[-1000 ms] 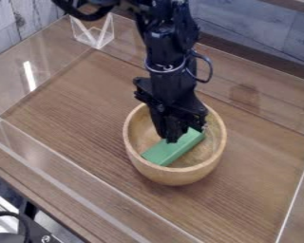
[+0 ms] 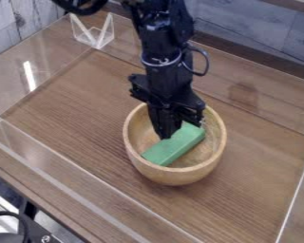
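A round tan bowl (image 2: 158, 171) sits on the wooden table, and a green rectangular block (image 2: 167, 147) lies inside it at a slant. My black gripper (image 2: 161, 123) hangs from the top of the view over the bowl's back part, its lower end at or just above the block's upper end. Whether its fingers are open or shut is hard to make out, and I cannot tell if they touch the block.
The wooden table (image 2: 60, 133) is clear to the left, right and front. A clear plastic stand is at the back left by the wall. Dark cable shows at the lower left edge.
The gripper has shifted and turned slightly over the bowl. The block and bowl look almost the same.
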